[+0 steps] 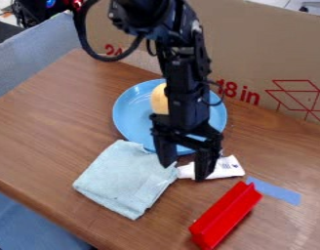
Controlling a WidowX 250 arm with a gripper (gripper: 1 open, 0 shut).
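Observation:
My gripper (185, 163) is low over the table, open, its fingers either side of the near end of a white tube (225, 167) lying right of a folded light-blue cloth (124, 181). Whether the fingertips touch the tube or cloth I cannot tell. Behind the gripper is a blue plate (132, 117) with a yellow object (159, 98) on it, partly hidden by the arm.
A red tray (225, 215) lies at the front right, near a strip of blue tape (275, 192). A cardboard wall (267, 59) stands at the back. The wooden table is clear at the left.

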